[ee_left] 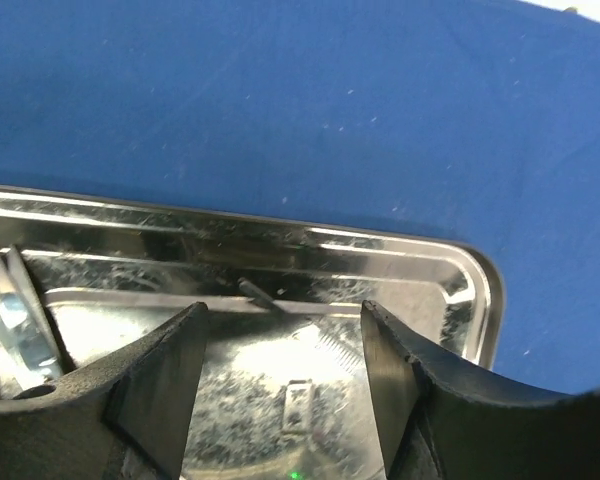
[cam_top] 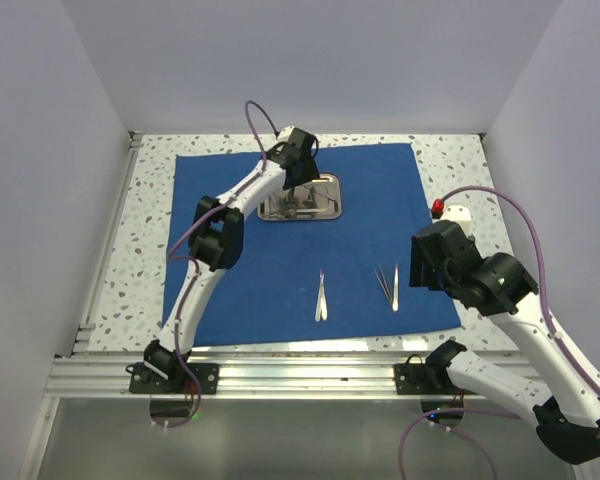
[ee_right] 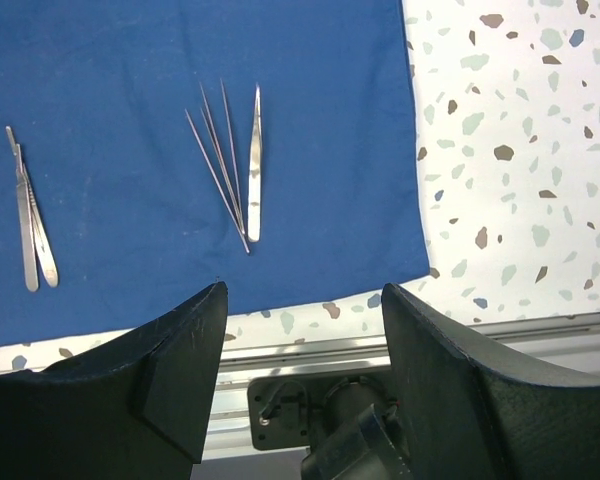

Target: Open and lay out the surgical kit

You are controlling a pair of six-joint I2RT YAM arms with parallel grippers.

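Observation:
The metal tray (cam_top: 328, 213) lies on the blue cloth, at the back left of centre. Over it hangs my left gripper, fingers apart, with nothing held between the tips. Inside the tray, a thin dark-tipped tool (ee_left: 261, 295) slants below the tips, near a small slotted piece (ee_left: 298, 408). Pointed metal tools (ee_left: 18, 318) show at the tray's left end, partly cut off. Off to the right, my right gripper stands open and empty above the cloth's front right area. Tweezers (ee_right: 255, 180) and several thin rods (ee_right: 220, 165) lie on the cloth nearby.
Two slim handles (ee_right: 33, 220) lie close together on the cloth, left of the rods. The blue cloth (cam_top: 250, 290) is bare at front left and back right. A speckled tabletop (cam_top: 120, 250) borders it, with metal rails (cam_top: 310, 372) along the front.

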